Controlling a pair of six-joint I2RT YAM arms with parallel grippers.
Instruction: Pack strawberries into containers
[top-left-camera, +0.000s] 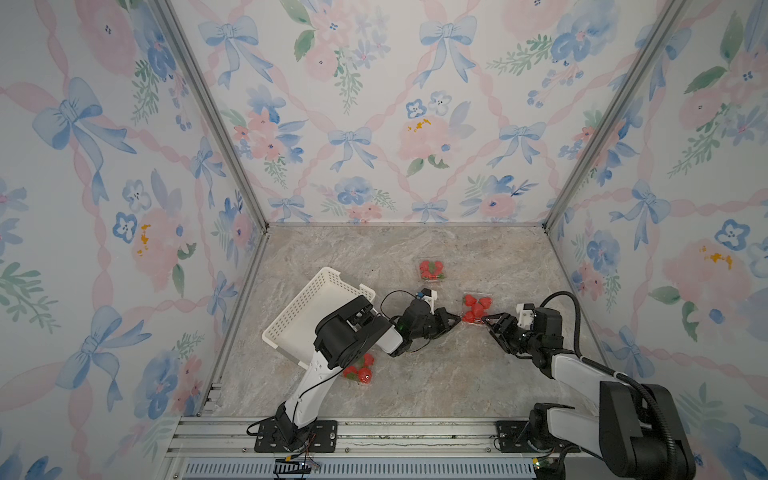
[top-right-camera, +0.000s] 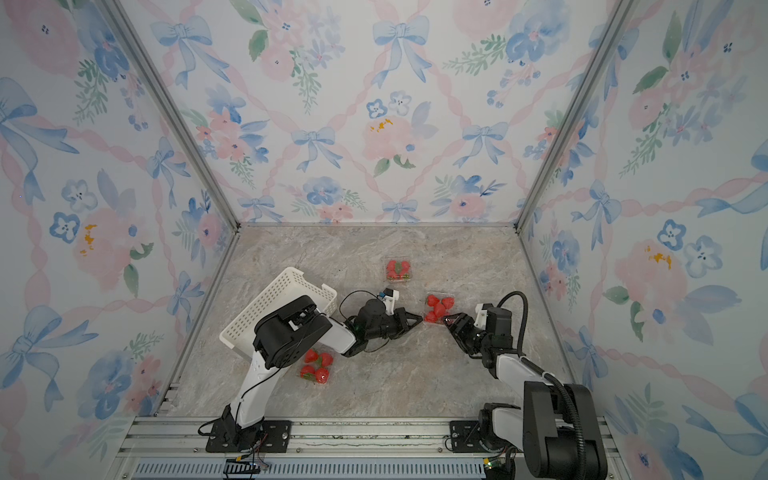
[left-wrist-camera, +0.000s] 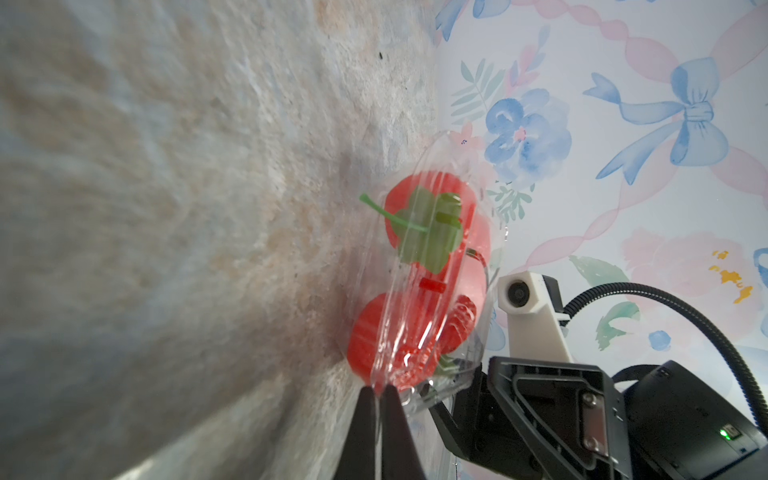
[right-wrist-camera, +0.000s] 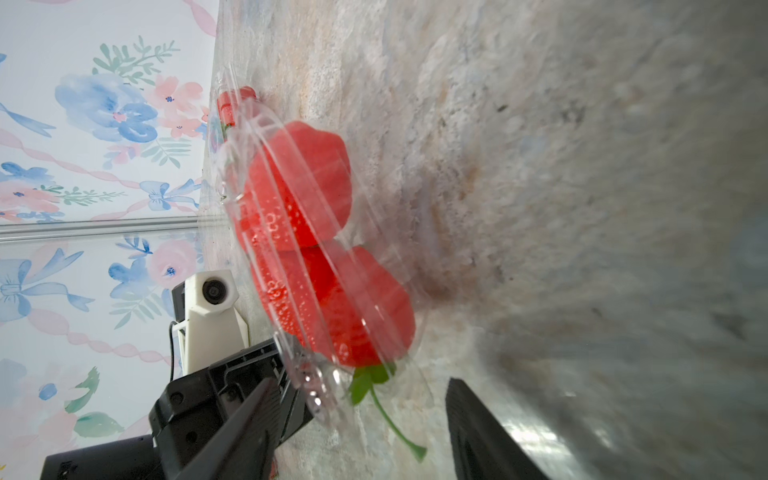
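A clear container of strawberries stands on the table between my grippers. My left gripper is shut at its near side in the left wrist view; nothing shows between its fingers. My right gripper is open at the container's right end; a green stem hangs into the space between its fingertips in the right wrist view. A second filled container stands farther back. A third group of strawberries lies at the front left, partly hidden by the left arm in the top left view.
An empty white perforated basket sits at the left, partly under the left arm. The back right and the front middle of the table are clear.
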